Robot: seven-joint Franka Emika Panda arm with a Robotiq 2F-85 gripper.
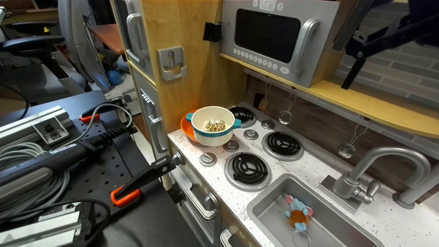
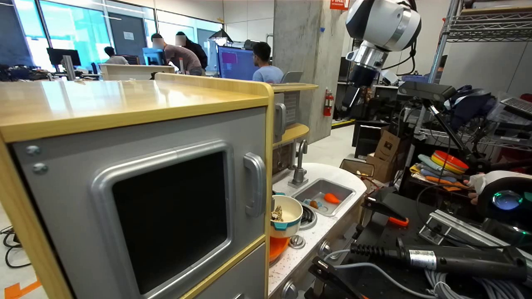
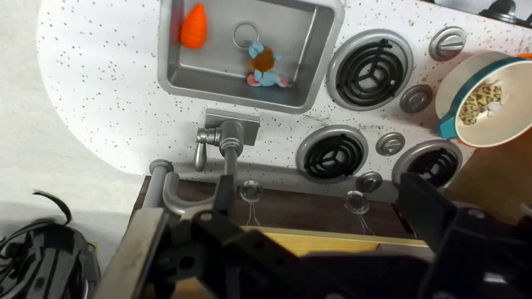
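Observation:
My gripper hangs open high above the toy kitchen counter, its dark fingers wide apart and nothing held between them. A cream pot [image 1: 212,136] with teal handles stands at the counter's end by the tall cabinet, with a leopard-patterned item [image 1: 215,126] inside. Under and beside the pot shows an orange dish [image 1: 187,127]. In the sink [image 3: 234,97] lie a blue-and-brown plush toy [image 3: 263,62] with a ring and an orange teardrop-shaped toy [image 3: 194,27]. Exterior view 1 catches only part of the gripper at its upper right.
Black-coiled burners [image 1: 248,168] and knobs fill the counter between pot and sink. A tall faucet [image 1: 382,154] rises behind the sink. The microwave [image 1: 267,37] and a wooden shelf [image 1: 370,103] overhang the back. Bare counter lies beyond the sink [image 3: 99,74].

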